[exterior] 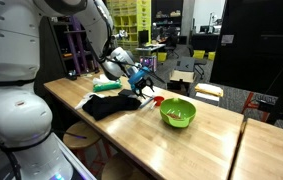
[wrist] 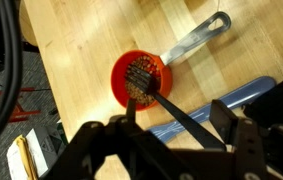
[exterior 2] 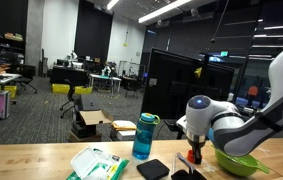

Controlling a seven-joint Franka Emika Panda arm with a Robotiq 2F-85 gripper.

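Note:
In the wrist view, a red cup (wrist: 139, 85) holds brown grains and has a silver handle (wrist: 198, 38) beside it. A black utensil (wrist: 173, 112) slants with its broad end inside the cup, its shaft running toward the lower right. My gripper is over the near side of the cup, its dark fingers apart with the utensil's shaft showing between them; contact with the shaft cannot be made out. In exterior view 1 the red cup (exterior: 159, 101) is just right of the gripper, and in exterior view 2 red (exterior 2: 192, 154) shows beneath the arm.
A green bowl (exterior: 178, 112) stands right of the cup. Black cloth (exterior: 111, 104) lies on the left. A grey-blue handle (wrist: 216, 106) rests near the cup. A teal bottle (exterior 2: 144, 137) and a green bag (exterior 2: 99, 163) also stand on the table. The table's right side is clear.

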